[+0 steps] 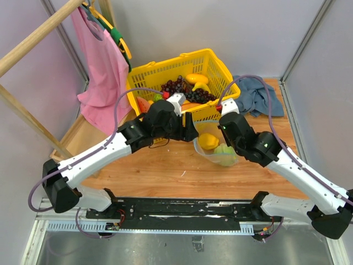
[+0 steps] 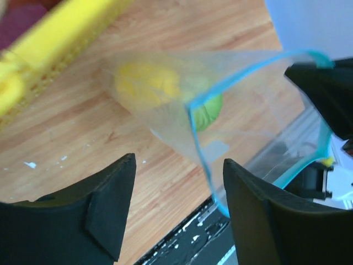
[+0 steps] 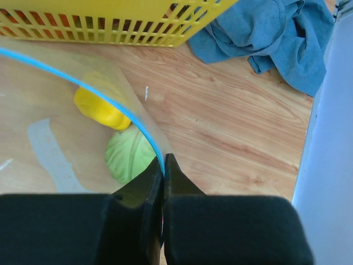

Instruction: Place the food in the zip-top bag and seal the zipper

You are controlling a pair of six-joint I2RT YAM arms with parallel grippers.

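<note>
A clear zip bag with blue zipper [image 1: 218,157] holds a yellow pepper [image 3: 102,107] and a green cabbage [image 3: 129,154]. My right gripper is shut on the bag's zipper edge, lifting it. My left gripper stands part open at the other end of the bag opening, with the bag's blue edge between its separated fingers in the left wrist view.
The yellow basket [image 1: 143,74] of produce stands behind the bag. A blue cloth [image 1: 256,96] lies at the right rear, and pink cloth [image 1: 105,83] hangs at the left. Bare wood is free in front.
</note>
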